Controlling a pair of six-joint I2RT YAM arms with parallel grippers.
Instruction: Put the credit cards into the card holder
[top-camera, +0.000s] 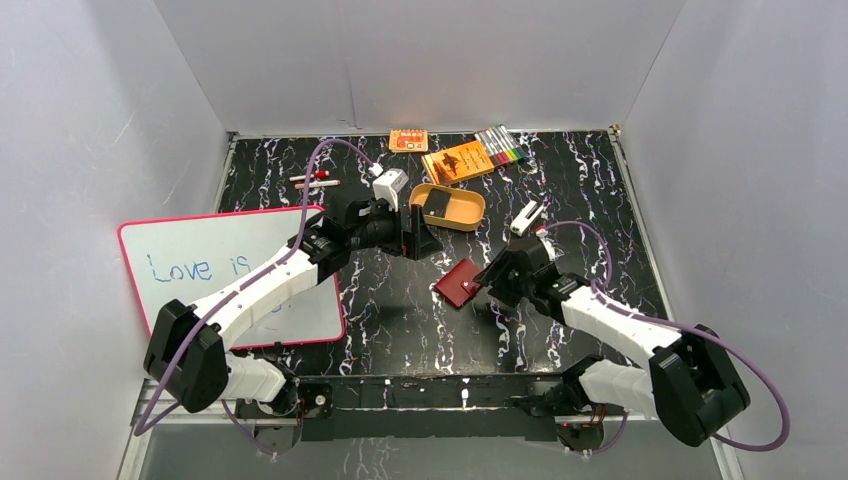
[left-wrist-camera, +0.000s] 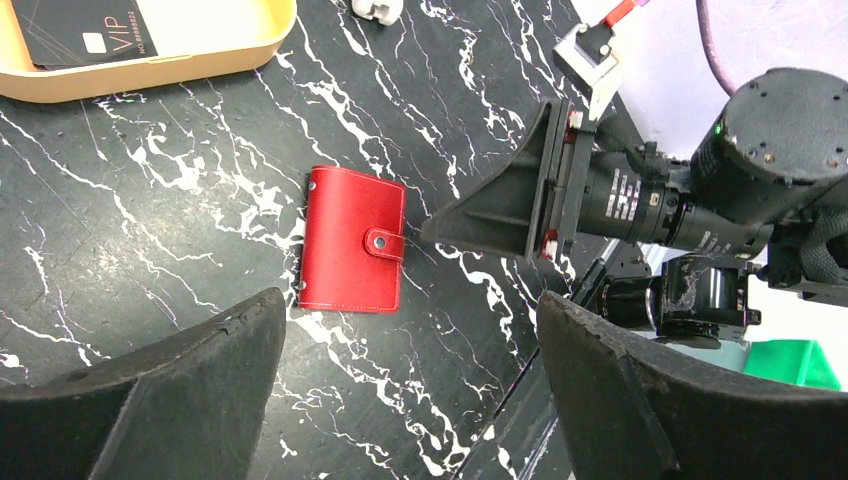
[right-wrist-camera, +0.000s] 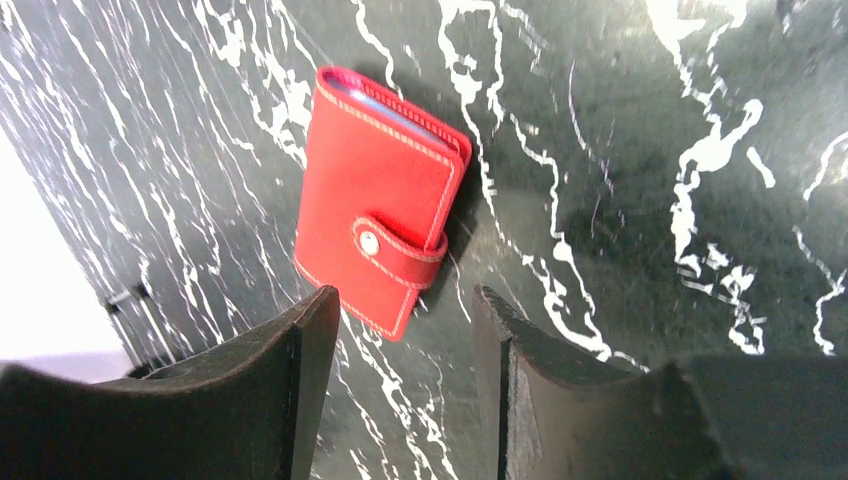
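The red card holder (top-camera: 459, 283) lies closed on the dark marble table, its snap strap fastened. In the right wrist view the card holder (right-wrist-camera: 375, 190) lies just beyond the fingertips, apart from them. My right gripper is part open with nothing between its fingers. My left gripper (top-camera: 418, 238) stands open and empty above the table, and in its wrist view the card holder (left-wrist-camera: 352, 240) appears ahead of the gap. A black VIP card (left-wrist-camera: 85, 35) rests in the yellow tray (top-camera: 466, 222).
A white object (top-camera: 526, 217) sits behind the right arm. Along the back are an orange notebook (top-camera: 408, 140), a yellow box (top-camera: 457, 162) and coloured markers (top-camera: 499, 145). A whiteboard (top-camera: 230, 275) covers the left side. The front middle of the table is bare.
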